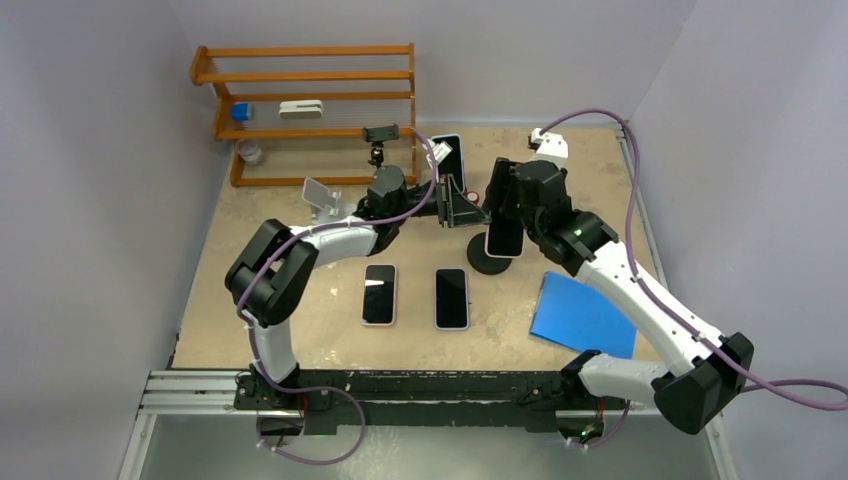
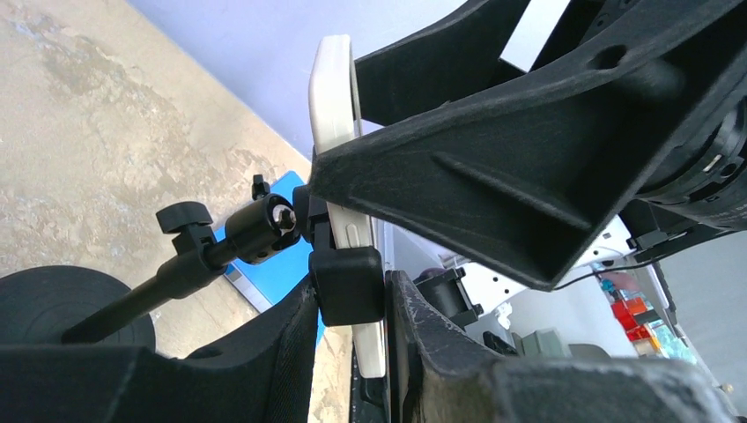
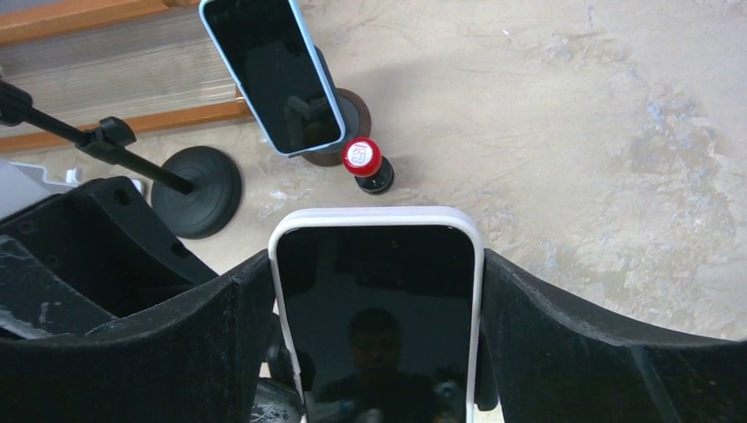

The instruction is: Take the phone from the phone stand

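The white-edged phone (image 1: 505,238) tilts above the round black stand base (image 1: 486,258). In the right wrist view, my right gripper straddles that phone (image 3: 380,308), its open fingers (image 3: 231,304) right up at both side edges. Whether they press on it is not clear. My left gripper (image 1: 484,212) reaches in from the left, at the phone's left edge. Its fingers (image 2: 295,339) flank the stand's black clamp block (image 2: 348,286) in the left wrist view; how firmly they touch it does not show. A jointed black arm (image 2: 189,278) links base and clamp.
Two phones (image 1: 451,299) (image 1: 379,295) lie flat in front. A blue-edged phone (image 3: 273,75) on another stand and a red-topped stamp (image 3: 361,157) stand behind. A blue folder (image 1: 583,315) lies at right, a wooden rack (image 1: 305,132) at back left.
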